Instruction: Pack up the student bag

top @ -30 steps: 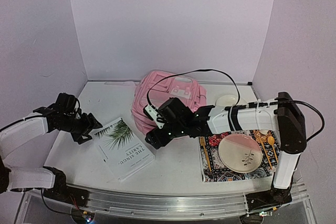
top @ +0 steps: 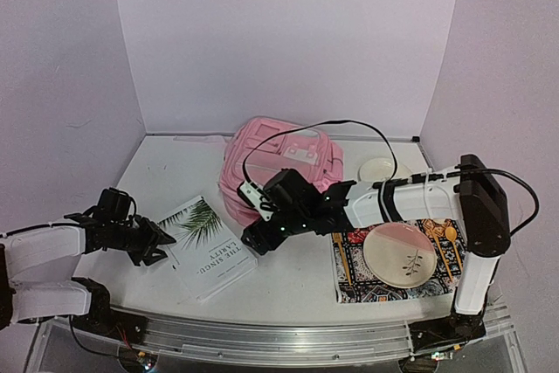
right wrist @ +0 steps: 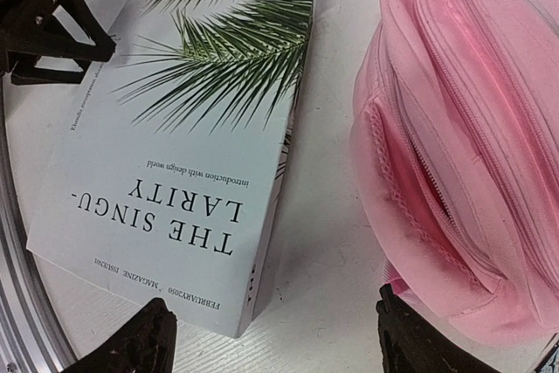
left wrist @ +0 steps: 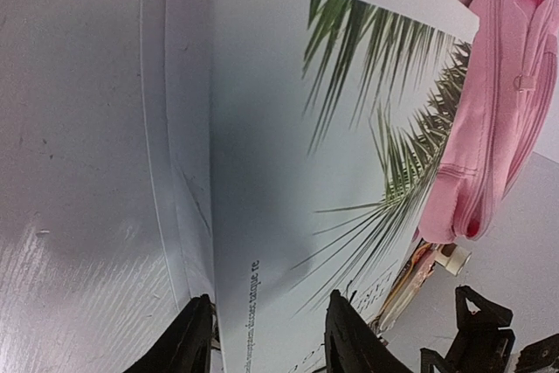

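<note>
A white book [top: 210, 255] with a palm-leaf cover lies flat on the table, left of the pink bag [top: 279, 150]. At the book's left edge is my left gripper [top: 155, 243], open; in the left wrist view its fingers [left wrist: 188, 338] are spread near the open page side, opposite the spine. My right gripper is open and empty, between the book's right corner and the bag. In the right wrist view the bag [right wrist: 472, 128] shows its zippered side, and part of the left gripper's dark fingers appears over the book [right wrist: 175, 146].
On the right, a patterned mat [top: 358, 293] bears a pink and cream plate [top: 399, 255], with wooden utensils beside it. Another pale plate [top: 377, 169] stands behind. The right arm [top: 384, 203] reaches across above the mat. Bare table lies in front of the bag.
My left gripper has moved toward the front of the table, along the book's left edge. The right arm, the book and the bag look nearly unchanged.
</note>
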